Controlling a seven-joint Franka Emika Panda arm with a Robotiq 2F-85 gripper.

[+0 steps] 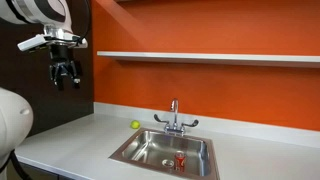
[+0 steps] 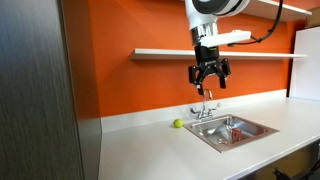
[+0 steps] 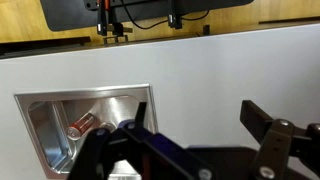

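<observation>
High above the counter hangs my gripper, open, with nothing between its fingers. In the wrist view its two black fingers stand wide apart over bare white countertop, to the right of the sink (image 3: 143, 96). A red can (image 3: 84, 125) stands upright in the steel basin; the same can (image 1: 180, 160) shows in exterior view 1. A yellow-green round thing, perhaps an apple or a ball (image 1: 135, 124), rests on the counter near the back wall, left of the faucet (image 1: 175, 120). It does not show in the wrist view.
A white shelf (image 1: 210, 58) runs along the orange wall above the sink. A tall dark panel (image 2: 50, 90) borders one end of the counter. The countertop (image 2: 140, 150) beside the sink is mostly clear.
</observation>
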